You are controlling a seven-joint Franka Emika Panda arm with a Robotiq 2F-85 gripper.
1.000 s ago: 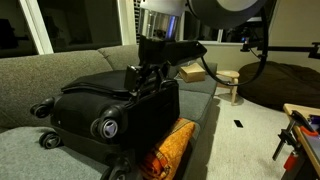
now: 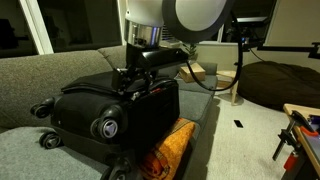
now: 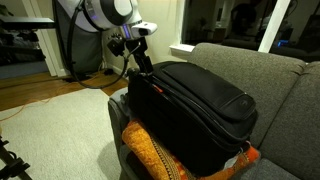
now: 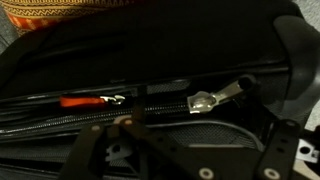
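Note:
A black suitcase (image 2: 95,115) with wheels lies on its side on the couch. My gripper (image 2: 135,80) is low over its upper edge, close to the zipper side. From the other side, the gripper (image 3: 142,62) appears at the suitcase's top corner. In the wrist view, my open gripper faces the zipper, and a metal zipper pull (image 4: 218,97) lies between its fingers' sides, not visibly clasped. Farther left along the zipper is a red-corded pull (image 4: 88,100). Whether the fingertips touch the fabric is hard to tell.
An orange patterned cloth (image 3: 155,155) lies under the suitcase on the grey couch (image 3: 285,75). A cardboard box (image 2: 192,73) is farther back on the couch. The carpet (image 2: 235,140) beside it is mostly open, and a wooden table (image 2: 300,125) stands at the right.
The arm and gripper have moved left along the suitcase's upper edge, towards its wheeled end in exterior view 1. The suitcase shows no visible movement.

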